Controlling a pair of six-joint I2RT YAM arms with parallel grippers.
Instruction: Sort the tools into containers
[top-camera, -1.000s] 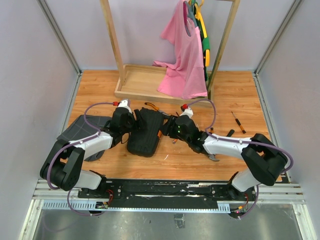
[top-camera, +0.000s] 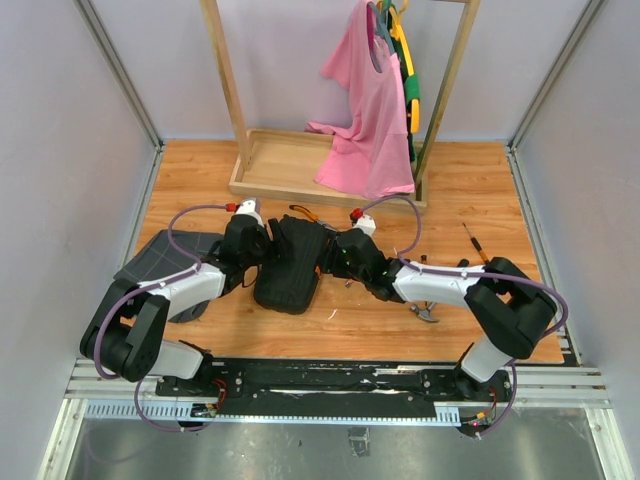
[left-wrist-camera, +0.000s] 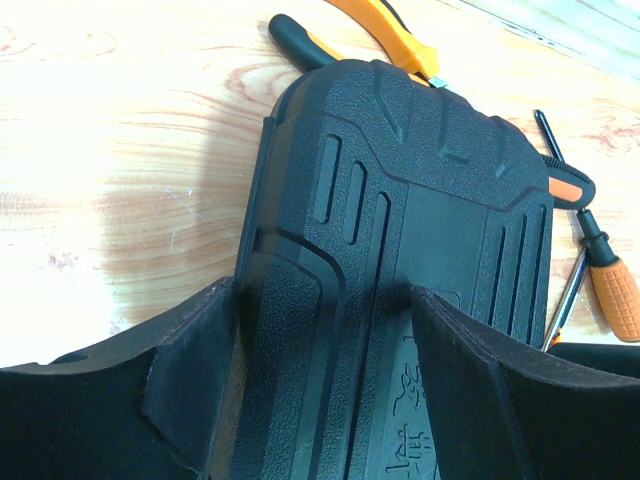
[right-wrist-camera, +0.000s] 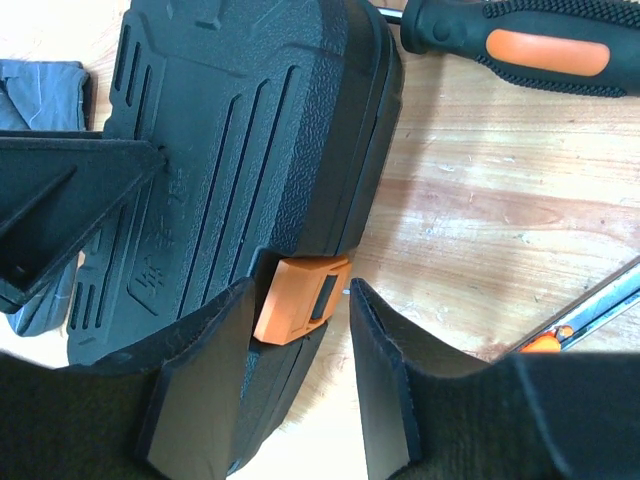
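A closed black tool case (top-camera: 292, 280) lies in the middle of the table. My left gripper is part open over the case's left portion, fingers on either side of the ridge near its edge. My right gripper is part open at the case's right side, straddling the orange latch (right-wrist-camera: 301, 298). Around the case lie orange-handled pliers (left-wrist-camera: 400, 40), a screwdriver (right-wrist-camera: 540, 55) with black-orange handle, another screwdriver (left-wrist-camera: 612, 295), and, at the right, a hammer (top-camera: 425, 312).
A dark cloth lies at the left. A wooden rack (top-camera: 260, 180) with hanging clothes stands at the back. A loose screwdriver (top-camera: 476, 240) lies at the far right.
My right arm has shifted slightly down and to the left at the case's right side. My left arm and the case look unchanged.
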